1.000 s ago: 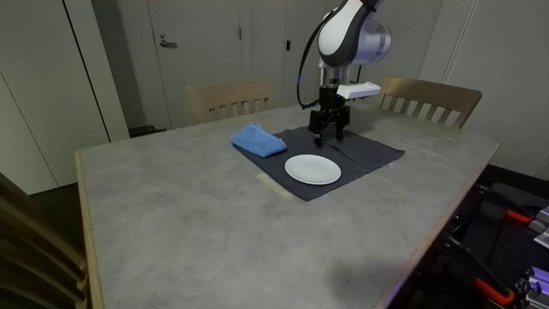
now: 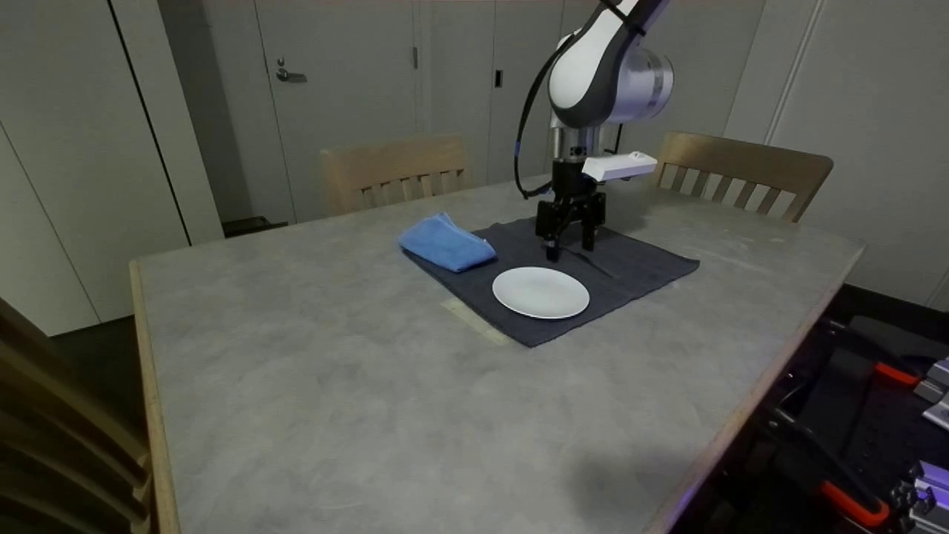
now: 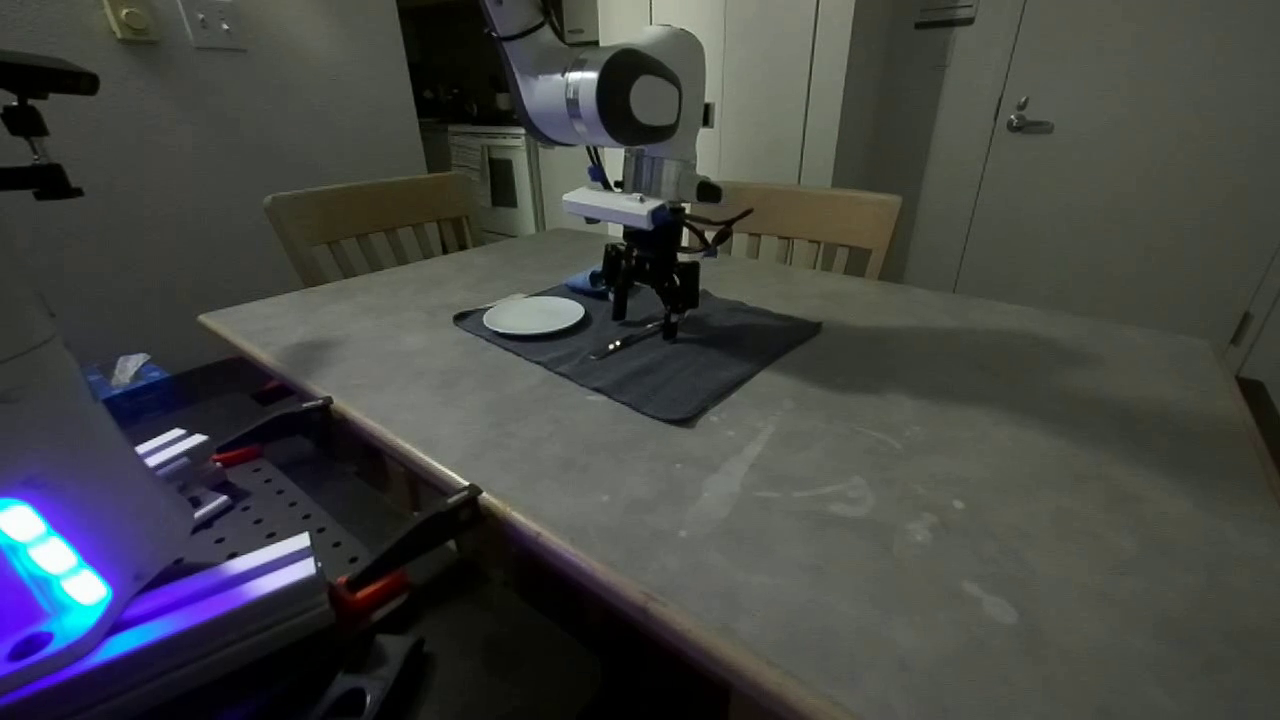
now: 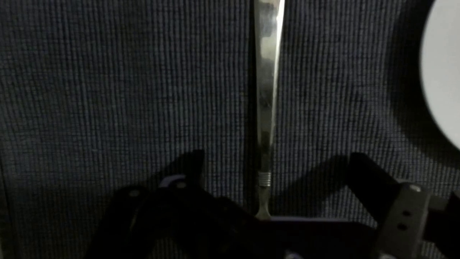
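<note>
A metal utensil point(image 4: 266, 82) lies flat on the dark cloth mat point(image 4: 107, 86), its broad handle toward the top of the wrist view and its narrow neck near my fingers. The other end is hidden behind the gripper body, so its kind is unclear. Low over the mat, my gripper is open, with one finger on each side of the utensil's line and nothing held. In the second exterior view the gripper point(image 3: 648, 322) hangs just above the utensil point(image 3: 626, 341).
On the mat, a white plate point(image 2: 540, 293) sits beside the gripper. A folded blue cloth point(image 2: 447, 242) rests at the mat's corner. Wooden chairs point(image 2: 396, 169) stand behind the table, whose grey top point(image 2: 356, 400) is otherwise clear.
The gripper has come down slightly toward the mat, staying open. Plate, blue cloth and mat are where they were.
</note>
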